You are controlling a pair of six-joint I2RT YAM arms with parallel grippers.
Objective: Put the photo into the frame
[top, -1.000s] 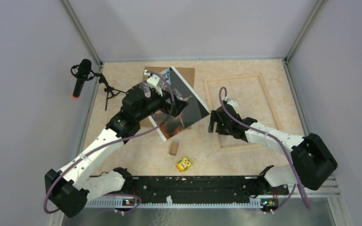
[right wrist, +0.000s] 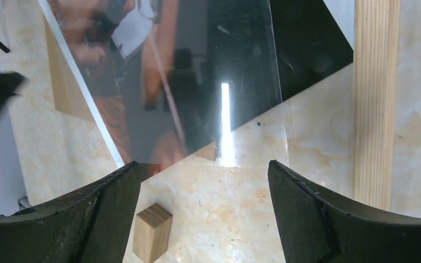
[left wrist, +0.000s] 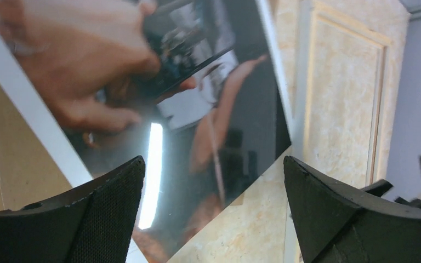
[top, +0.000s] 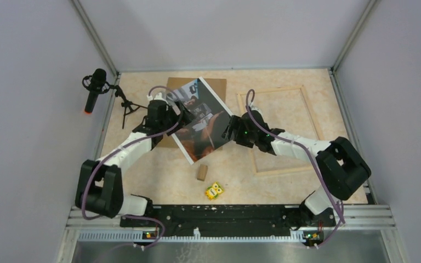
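Note:
The photo [top: 204, 127], a large glossy print with white borders, lies tilted on the table, partly over brown cardboard. A wooden frame [top: 268, 89] rests to its right. Over the photo's left part, my left gripper is open; between its fingertips shows the print with a bright glare streak, but nothing is held. My right gripper hovers by the photo's right corner, which its body covers in the top view. Its fingers stand apart, and the photo's lower edge and bare table show beyond them. A clear, pane-like outline overlaps the right wrist view; what it is I cannot tell.
The cardboard [top: 214, 83] sticks out behind the photo. In front lie a small wooden block [top: 202, 172] and a yellow toy [top: 214, 190]. A black microphone-like device on a stand [top: 94, 87] is at the far left. The frame's inside looks empty.
My left gripper has drawn back leftward over the photo, its arm folding. The right gripper has shifted left from the frame's near-left side to the photo's right corner.

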